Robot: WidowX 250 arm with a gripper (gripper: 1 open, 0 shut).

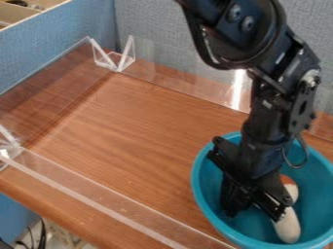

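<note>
My black gripper (pixel 250 195) reaches down into a teal bowl (pixel 208 191) at the lower right of the camera view. A pale elongated object with an orange-red end (pixel 286 226) lies in the bowl beside the fingers, partly hidden by them. The gripper looks shut; whether anything is between its fingers is hidden.
The wooden table (pixel 117 146) is clear to the left of the bowl. Clear acrylic strips with white brackets (pixel 113 56) run along its edges. Grey-blue padded walls stand behind and at the left, and cables hang at the lower left.
</note>
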